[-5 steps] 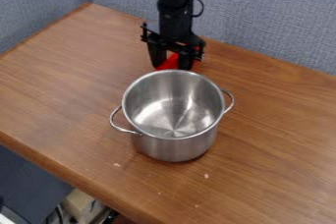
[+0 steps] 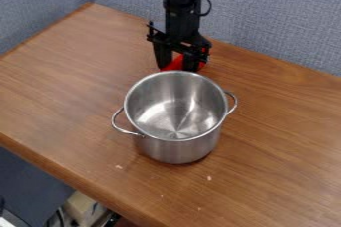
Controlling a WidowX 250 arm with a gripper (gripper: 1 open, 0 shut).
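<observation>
My black gripper (image 2: 180,55) reaches down at the back of the table, behind the steel pot, with its fingers around or just over a red object (image 2: 173,65), mostly hidden by the fingers and the pot's rim. Whether the fingers hold it I cannot tell. The large steel pot (image 2: 176,131) with two side handles stands upright at the centre.
The wooden table (image 2: 272,161) is clear to the left and right of the pot. Grey padded walls (image 2: 280,27) border the back and left. Some cables lie beyond the table's edge at the lower left.
My gripper has shifted slightly to the right, around the red object. The pot has not visibly moved.
</observation>
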